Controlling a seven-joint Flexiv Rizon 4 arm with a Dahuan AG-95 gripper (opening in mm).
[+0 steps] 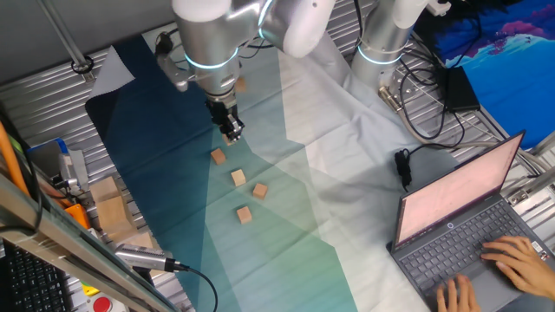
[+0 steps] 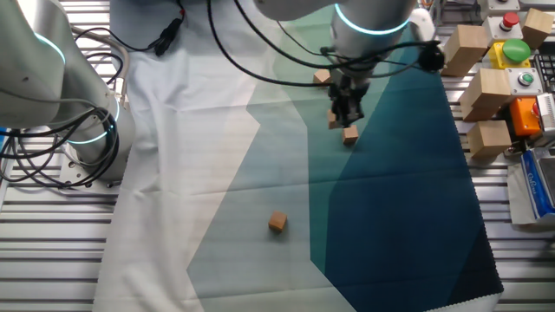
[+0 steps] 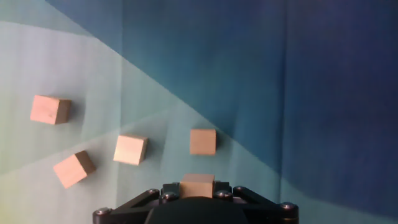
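Observation:
My gripper is shut on a small wooden cube [image 3: 197, 185], which shows between the fingers at the bottom of the wrist view. In exterior view 1 the gripper [image 1: 230, 134] hangs over the cloth, just behind a loose cube [image 1: 218, 156]. Past that one lie a pale cube [image 1: 238, 178], another to its right [image 1: 260, 191] and one more cube [image 1: 244, 214] toward the front. A separate cube [image 1: 241, 84] sits behind the gripper, partly hidden by the arm; exterior view 2 shows this cube [image 2: 277, 222] alone on the cloth.
Larger wooden blocks [image 1: 113, 217] stand off the cloth's left side, near a silver cylinder with a cable [image 1: 146, 258]. A person's hands rest on a laptop [image 1: 460, 230] at right. A black cable plug [image 1: 403, 166] lies on the cloth, whose front is clear.

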